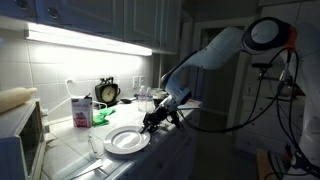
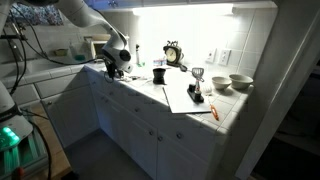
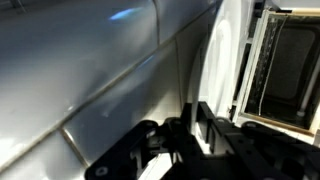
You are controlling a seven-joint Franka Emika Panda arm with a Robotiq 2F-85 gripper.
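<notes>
A round white plate (image 1: 125,141) is at the front of the counter in exterior view 1, close to the edge. My gripper (image 1: 149,127) reaches its right-hand rim. In the wrist view the plate (image 3: 219,62) appears as a narrow white curve running up from between the dark fingers of my gripper, which is shut on the rim. Exterior view 2 shows the arm (image 2: 116,47) over the far end of the counter; the plate is hard to make out there.
A toaster oven (image 1: 22,128) stands left of the plate. Behind are a carton (image 1: 82,111), a green cloth (image 1: 103,116) and a black clock (image 1: 107,91). Farther along the counter are a dark pot (image 2: 175,76), a utensil stand (image 2: 197,90) and bowls (image 2: 240,82).
</notes>
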